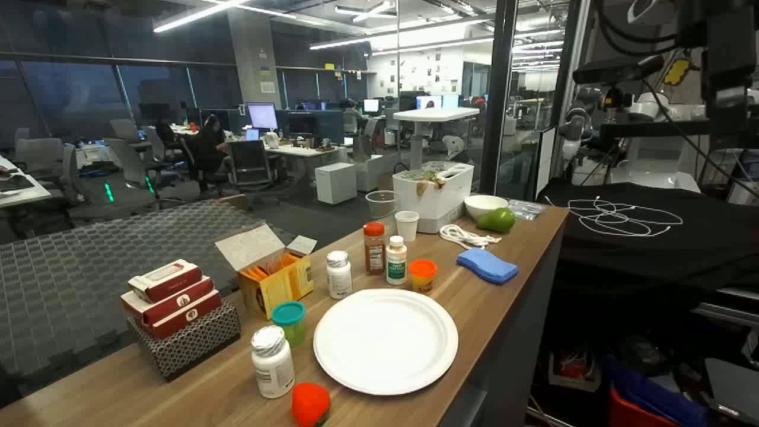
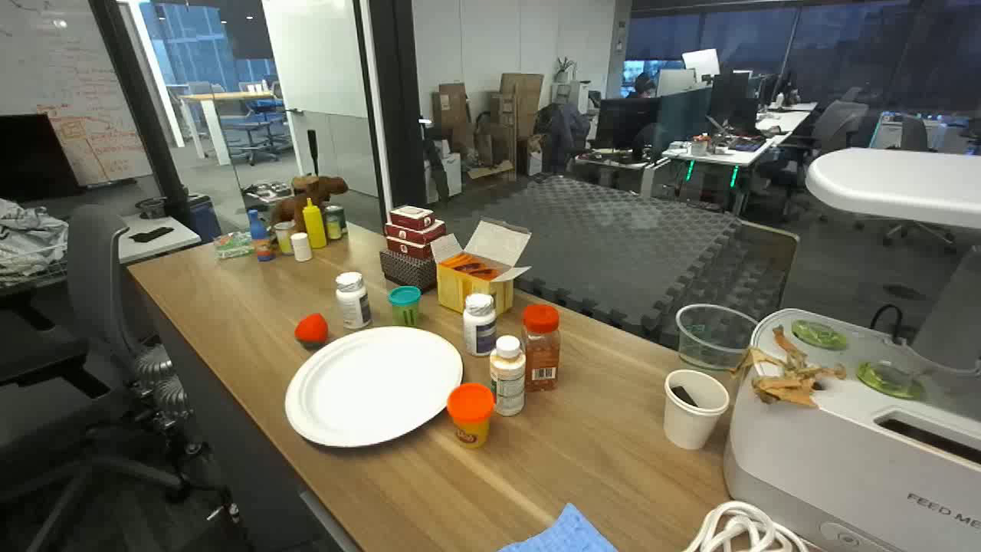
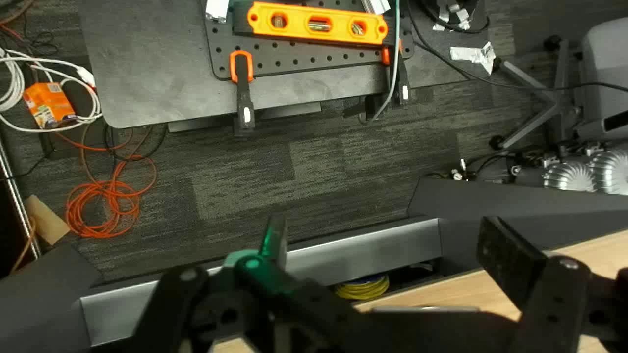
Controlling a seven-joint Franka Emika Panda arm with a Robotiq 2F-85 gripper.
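Observation:
In the wrist view my gripper stands open, its two dark fingers far apart with only floor and a table edge beneath. Neither exterior view shows the gripper near the tabletop items. An empty white plate (image 1: 385,341) lies on the wooden table. Close to it are a red-orange strawberry-like object (image 1: 311,404), a white bottle (image 1: 273,362) and a teal-lidded tub (image 1: 289,321). Beyond the plate stand another white bottle (image 1: 339,274), a green-labelled bottle (image 1: 396,261), a red-capped spice jar (image 1: 374,248) and an orange-lidded tub (image 2: 470,415).
An open yellow box (image 1: 277,281) and stacked red boxes (image 1: 173,299) line the far edge. A folded blue cloth (image 1: 487,265), white cable (image 1: 468,236), green fruit (image 1: 496,220), white bowl (image 1: 485,206), paper cup (image 2: 694,409) and white planter (image 2: 855,441) occupy the other end.

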